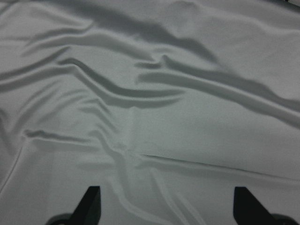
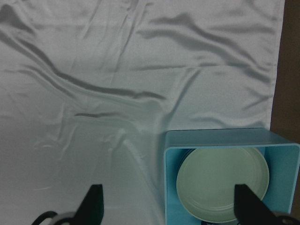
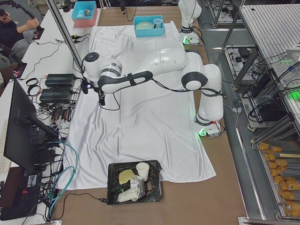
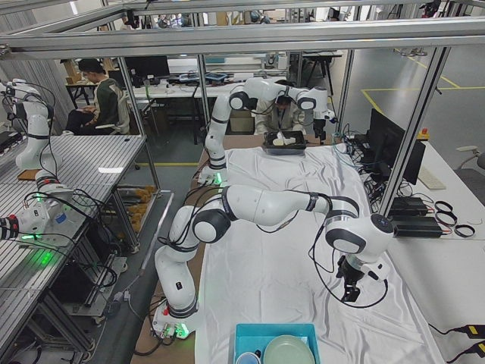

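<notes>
A blue bin (image 2: 283,178) holding a pale green plate (image 2: 220,178) and a light cup (image 3: 158,23) sits at one end of the white cloth (image 3: 136,126). A black tray (image 3: 155,187) at the other end holds a white cup (image 3: 142,170), a yellowish item (image 3: 126,176) and wrapped items. Both grippers are open and empty. In the left wrist view my left gripper hangs over bare wrinkled cloth. In the right wrist view my right gripper is over cloth beside the bin, its right finger overlapping the plate in view.
A monitor, cables and black boxes line one long side of the cloth, with a metal post among them. A second stacked blue-and-pink bin (image 3: 84,16) stands on the side table. The middle of the cloth is clear.
</notes>
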